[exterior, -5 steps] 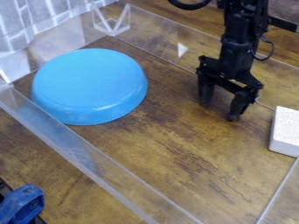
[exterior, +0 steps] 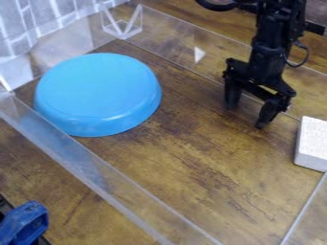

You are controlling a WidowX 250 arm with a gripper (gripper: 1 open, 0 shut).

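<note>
My black gripper [exterior: 259, 94] hangs down from the arm at the upper right, its dark fingers low over the wooden floor of the bin. The fingers are dark against the wood, open, and hold nothing. A large blue dome-shaped object [exterior: 98, 86] lies to the left, apart from the gripper. A white textured block [exterior: 311, 143] lies at the right edge, below and right of the gripper.
Clear plastic walls [exterior: 121, 191] border the wooden surface [exterior: 192, 163], whose middle and lower part are free. A blue object [exterior: 19, 225] sits outside at the bottom left corner.
The gripper has shifted very slightly to the right over the last second. The blue dome and white block look unmoved.
</note>
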